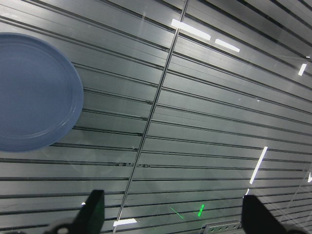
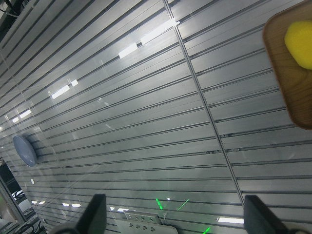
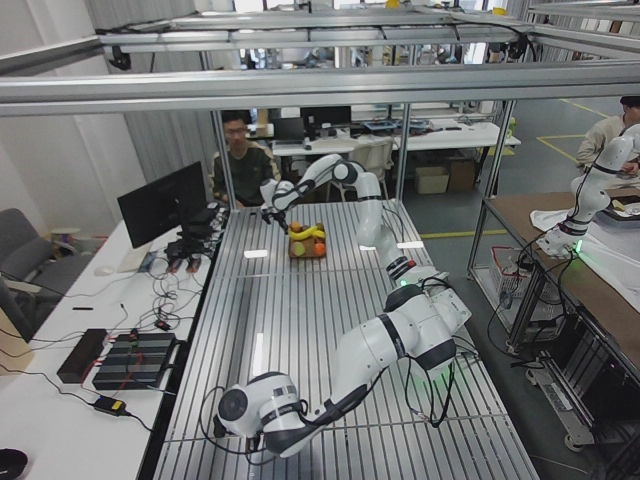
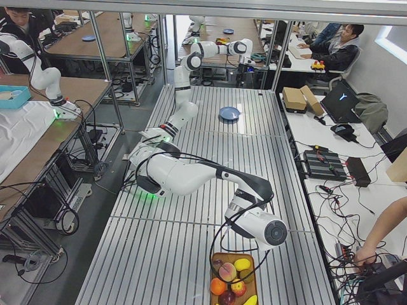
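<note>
A wooden tray (image 3: 308, 253) of mixed fruit, bananas among it, sits at the far end in the camera left view; its corner (image 2: 287, 97) shows at the right of the right wrist view with something yellow in it. A blue plate (image 4: 229, 113) lies on the slatted table, large at the left of the left wrist view (image 1: 36, 92). My left gripper is over bare slats beside the plate, open, nothing seen between its fingers. My right gripper is open over slats beside the tray, also empty.
The slatted table (image 3: 260, 310) is mostly clear. A desk (image 3: 60, 430) with monitor, boxes and cables runs along the left in the camera left view. A metal frame spans overhead; people sit nearby.
</note>
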